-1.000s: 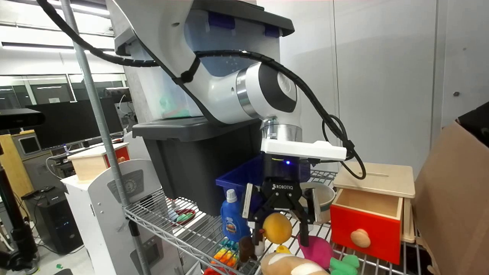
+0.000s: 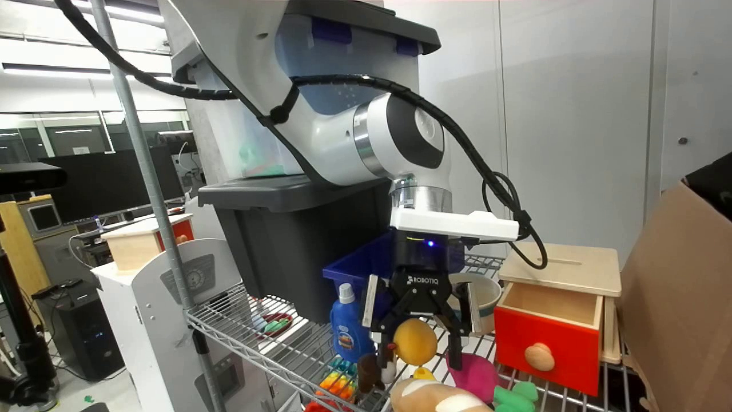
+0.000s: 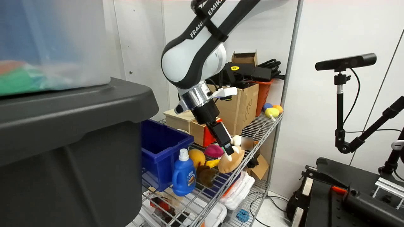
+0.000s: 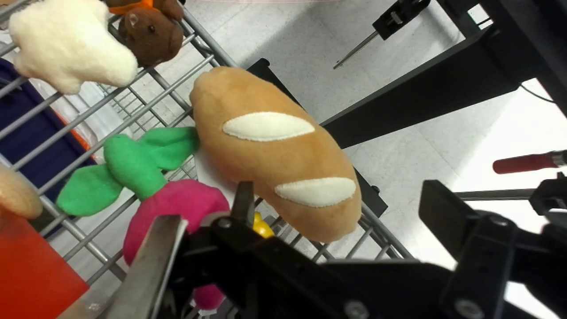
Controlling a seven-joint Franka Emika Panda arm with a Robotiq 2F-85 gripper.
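My gripper (image 2: 418,363) points down over the shelf with its fingers wide apart and nothing held. A plush bread loaf (image 4: 276,154), tan with cream stripes, lies ahead of the fingers in the wrist view. In exterior view 2 the gripper tip hangs just over this loaf (image 3: 228,165); whether they touch is unclear. Beside the loaf is a plush magenta beet (image 4: 175,207) with green leaves (image 4: 133,162), partly hidden by a finger. An orange ball (image 2: 415,342) shows between the fingers in exterior view 1, but exterior view 2 places it farther back, beside the detergent bottle (image 3: 184,176).
A wooden box with a red drawer (image 2: 545,343) pulled out stands right of the gripper. Behind are a blue bin (image 3: 155,160) and a pale pot (image 2: 485,298). White (image 4: 69,45) and brown (image 4: 151,36) plush toys lie nearby. The wire shelf's edge (image 4: 396,247) runs past the loaf.
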